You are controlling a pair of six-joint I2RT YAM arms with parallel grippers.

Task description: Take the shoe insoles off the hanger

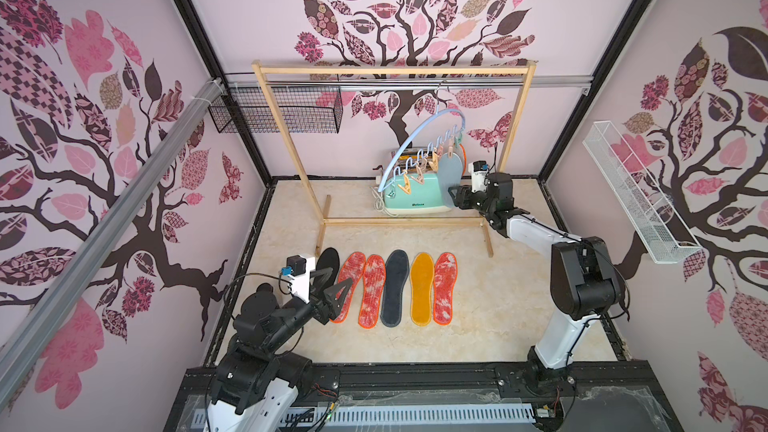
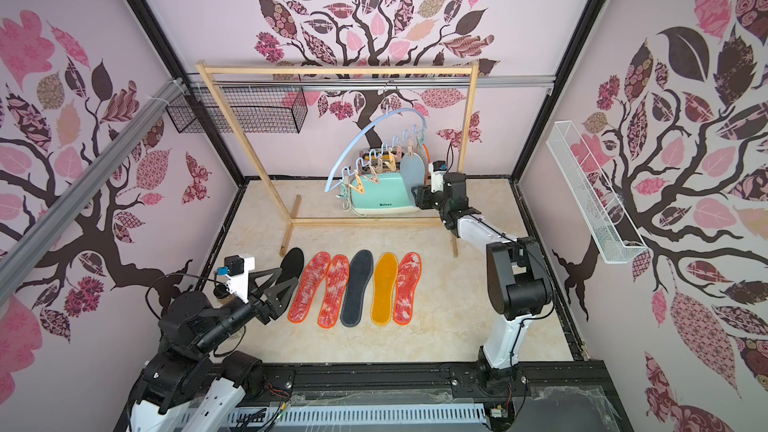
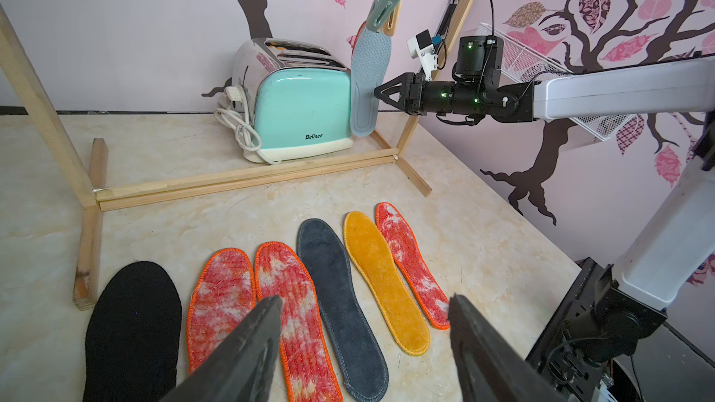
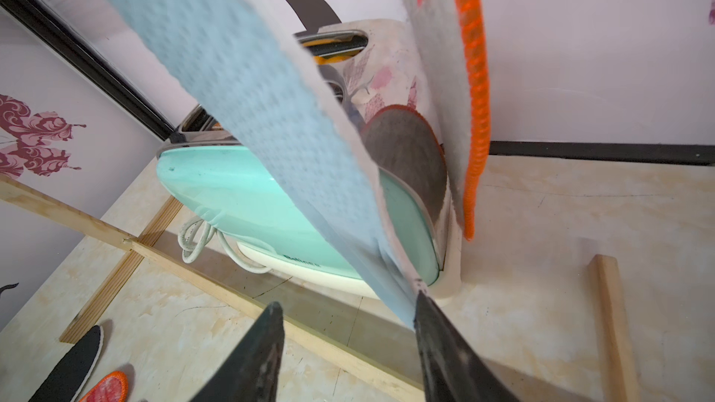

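A light blue insole [image 1: 450,177] hangs from the right end of the blue hanger [image 1: 416,135] by clothespins. Behind it an orange-edged insole [image 4: 450,89] also hangs. My right gripper is open at the blue insole's lower end, whose tip [image 4: 398,301] reaches down near its right finger in the right wrist view; whether they touch I cannot tell. On the floor lie a black insole [image 3: 134,327], red-and-white insoles [image 1: 373,292], a dark grey insole [image 1: 394,288] and a yellow insole [image 1: 422,288]. Over the left of that row my left gripper stands open, empty.
A mint toaster [image 3: 301,111] stands behind the hanging insoles. The wooden rack's lower bar [image 1: 408,221] crosses the floor in front of it. A wire basket [image 1: 276,109] hangs at back left. Floor right of the insole row is clear.
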